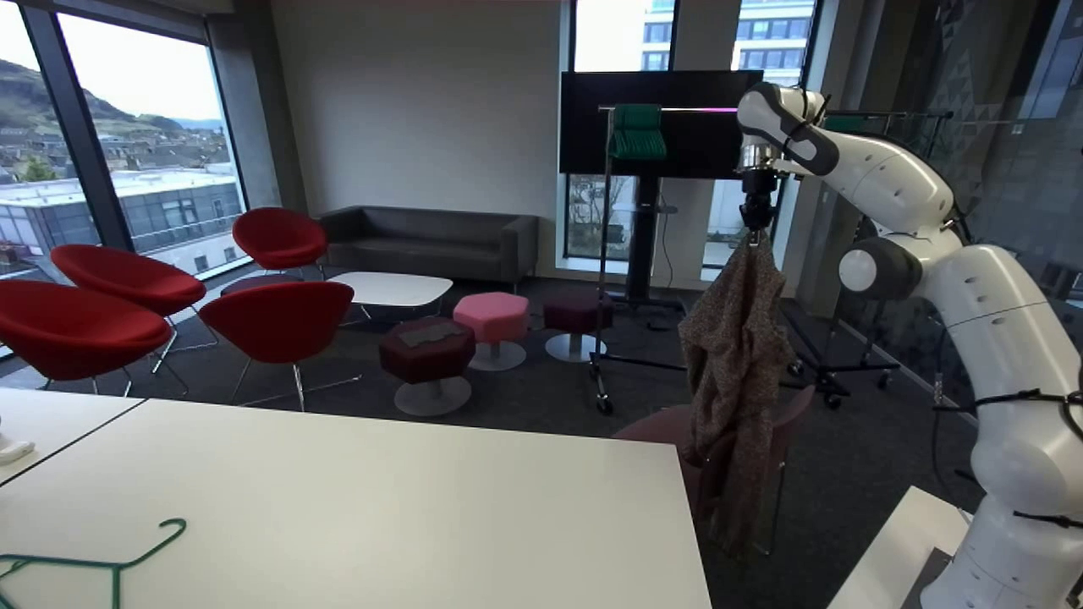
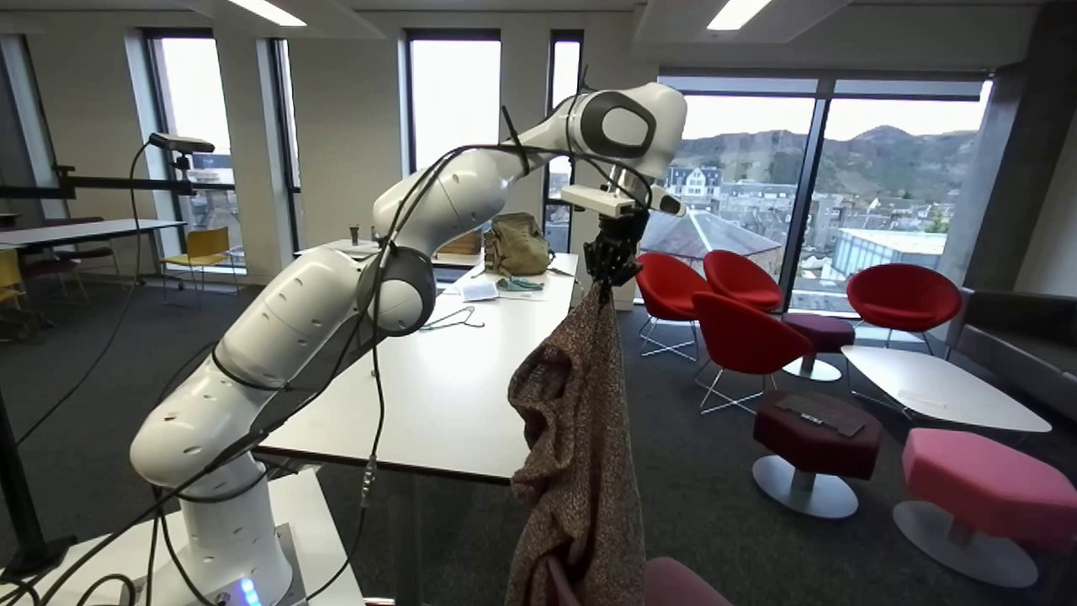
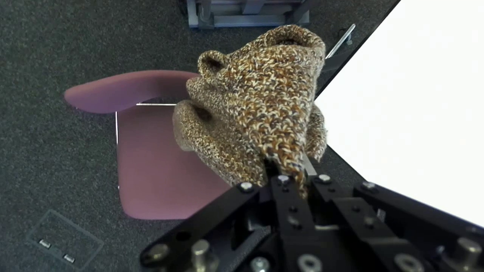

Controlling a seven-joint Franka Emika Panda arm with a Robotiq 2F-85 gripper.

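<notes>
A brown speckled knitted garment (image 1: 738, 345) hangs in long folds from my gripper (image 1: 754, 232), which is shut on a bunched part at its top. In exterior view 2 the garment (image 2: 580, 404) drops past the table's corner, its lower end running out of the picture. From the wrist view, the knit (image 3: 276, 99) passes between the fingers, and a mauve chair (image 3: 159, 167) stands below it. A green hanger (image 1: 117, 563) lies on the white table (image 1: 406, 497) in exterior view 1.
Beyond the garment stands a clothes rail (image 1: 606, 233) with several green hangers (image 1: 637, 132). A bag (image 2: 517, 246) and papers occupy the table's far end in exterior view 2. The near tabletop is mostly bare.
</notes>
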